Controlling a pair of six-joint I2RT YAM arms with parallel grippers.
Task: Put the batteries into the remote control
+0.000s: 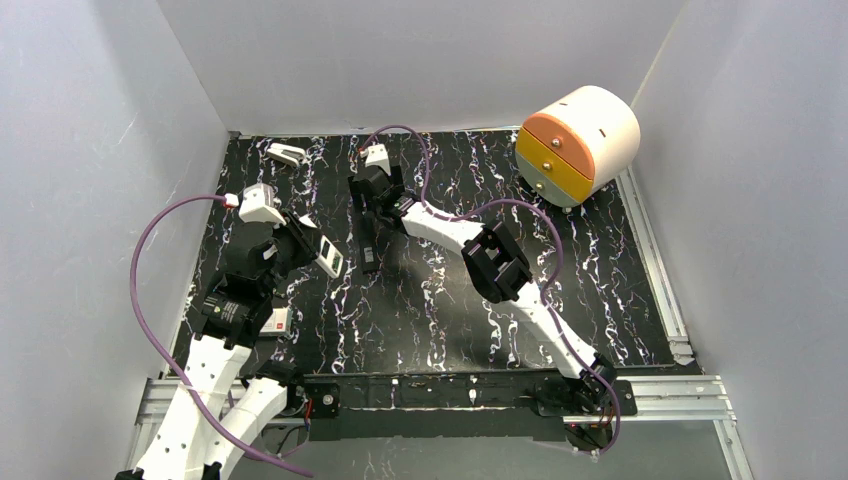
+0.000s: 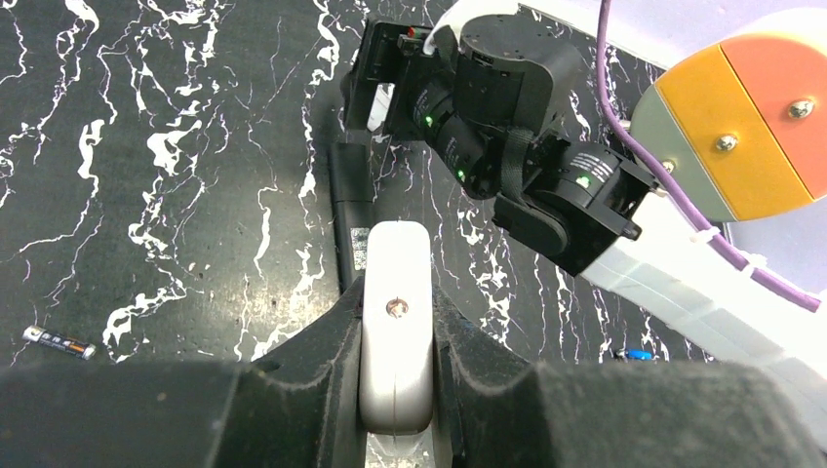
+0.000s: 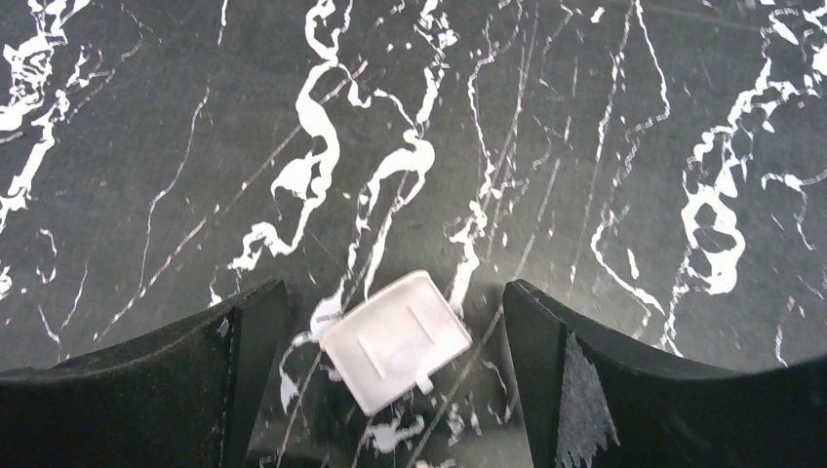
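Observation:
My left gripper (image 1: 305, 240) is shut on a white remote control (image 2: 396, 327), held over the table at left of centre. My right gripper (image 1: 375, 185) stands open low over the table at the back centre, its fingers either side of a small white piece (image 3: 395, 341) like a battery cover. A black elongated object (image 1: 367, 250) lies below it toward the front. In the left wrist view a battery (image 2: 59, 341) lies at the left and a blue battery (image 2: 634, 354) at the right.
A multicoloured drum-shaped cabinet (image 1: 600, 135) stands at the back right. A white object (image 1: 285, 153) lies at the back left, a white box (image 1: 276, 320) at the front left. The table's middle and front are fairly clear.

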